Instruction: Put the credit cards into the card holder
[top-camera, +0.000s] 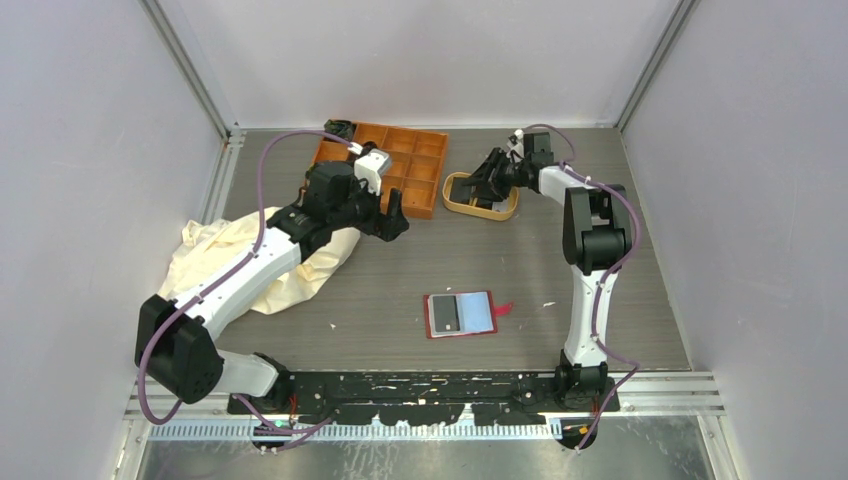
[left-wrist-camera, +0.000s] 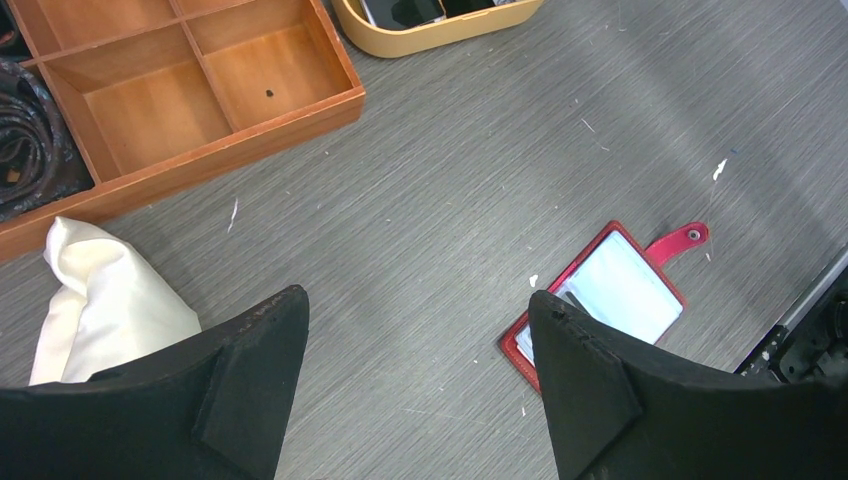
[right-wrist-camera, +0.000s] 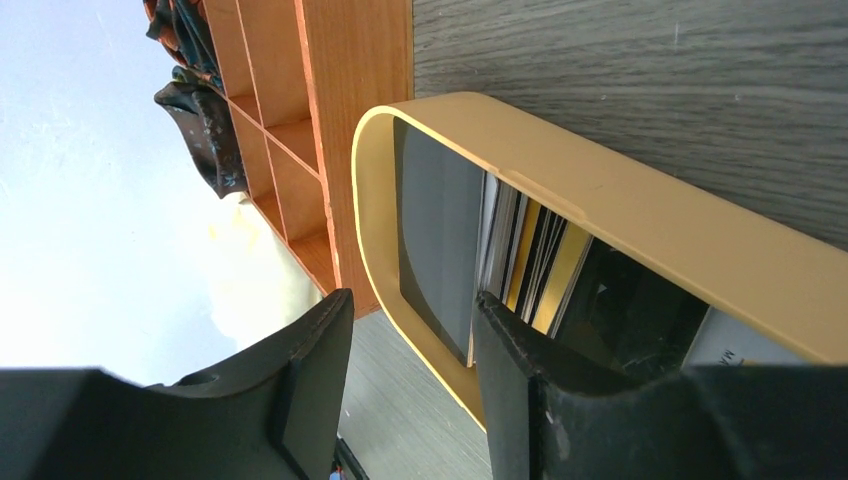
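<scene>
The card holder (top-camera: 474, 312) lies spread on the table near the front, red-edged, with a dark card area and a pale blue page; its red strap (left-wrist-camera: 685, 240) sticks out. In the right wrist view a row of cards (right-wrist-camera: 545, 255) stands on edge inside the tan bin (right-wrist-camera: 640, 190), with a flat dark grey card (right-wrist-camera: 438, 230) at one end. Over that bin, my right gripper is partly open, one fingertip by the card edges, nothing visibly clamped. My left gripper hangs open and empty over bare table, left of the bin.
An orange compartment tray (top-camera: 425, 211) stands just left of the bin, dark items in its far corner. Cream cloth (top-camera: 292, 290) lies beneath the left arm. Bare table separates the bin from the card holder.
</scene>
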